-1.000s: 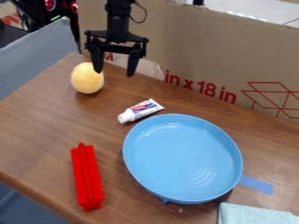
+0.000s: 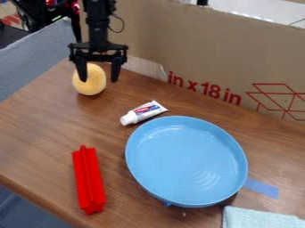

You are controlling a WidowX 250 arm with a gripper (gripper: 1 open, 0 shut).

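Observation:
My black gripper (image 2: 98, 62) hangs open over a pale yellow round object (image 2: 89, 83) at the back left of the wooden table, its fingers reaching down around the object's top. Whether they touch it I cannot tell. A white toothpaste tube (image 2: 143, 112) lies to the right, just behind a large blue plate (image 2: 186, 158). A long red object (image 2: 88, 178) lies at the front left.
A cardboard panel (image 2: 210, 53) stands along the back of the table (image 2: 48, 134). A light blue cloth (image 2: 259, 219) is at the front right corner. The table's left middle is clear.
My gripper has moved left and down from beside the yellow object to over it. The objects on the table appear unmoved.

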